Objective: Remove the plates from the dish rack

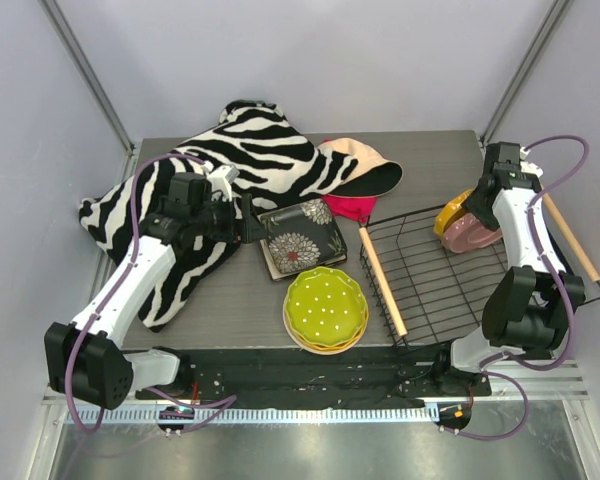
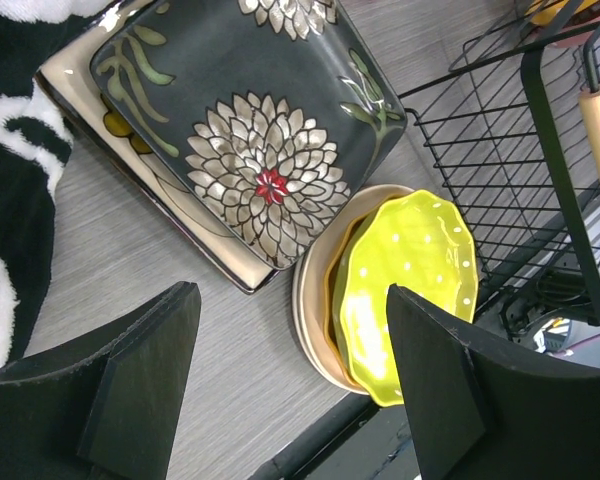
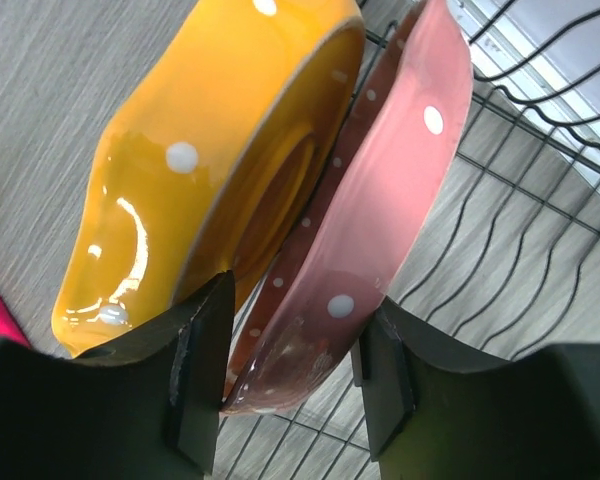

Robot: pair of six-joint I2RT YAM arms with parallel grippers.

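Note:
A yellow polka-dot dish (image 3: 180, 170) and a pink polka-dot dish (image 3: 390, 200) stand tilted side by side at the back of the wire rack (image 1: 430, 290). My right gripper is around the pink dish's lower end; whether it grips firmly is unclear. My left gripper hangs open near the square floral plates (image 1: 302, 235), empty. A stack of round plates (image 1: 325, 305) with a green dotted one on top lies left of the rack.
A zebra cloth (image 1: 250, 140) covers the back left. A red cloth (image 1: 355, 208) lies behind the rack. Bare table (image 1: 220, 310) shows at front left.

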